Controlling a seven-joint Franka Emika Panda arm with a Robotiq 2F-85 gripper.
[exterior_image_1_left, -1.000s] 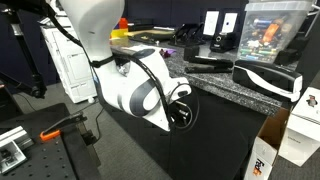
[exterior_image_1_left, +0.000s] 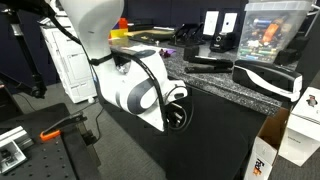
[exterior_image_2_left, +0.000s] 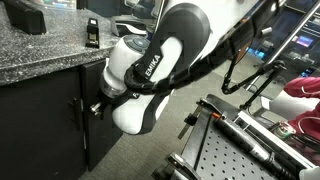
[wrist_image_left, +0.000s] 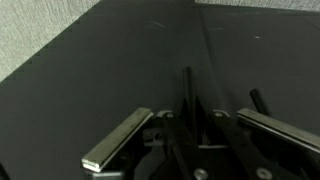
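Note:
My gripper is low at the front of a dark cabinet (exterior_image_1_left: 222, 128) under a speckled countertop. In the wrist view a slim black upright handle (wrist_image_left: 188, 88) rises between the finger linkages, and my gripper is shut on it; the contact itself is dark and hard to make out. Another black bar (wrist_image_left: 258, 101) shows to the right, beyond a seam in the dark panels. From the second exterior side, the gripper (exterior_image_2_left: 98, 107) is against the cabinet face (exterior_image_2_left: 40, 125), close to the panel edge. The white arm hides part of the front in the first exterior view.
On the countertop (exterior_image_1_left: 228, 85) sit a black-and-white case (exterior_image_1_left: 266, 78) and a clear bin (exterior_image_1_left: 272, 35). White boxes (exterior_image_1_left: 300, 125) stand at the cabinet's right. A dark perforated table (exterior_image_2_left: 225, 155) lies near the arm's base, with open floor between.
The white arm by the cabinet has shifted very slightly left in the first exterior view. Objects on the countertop have not moved.

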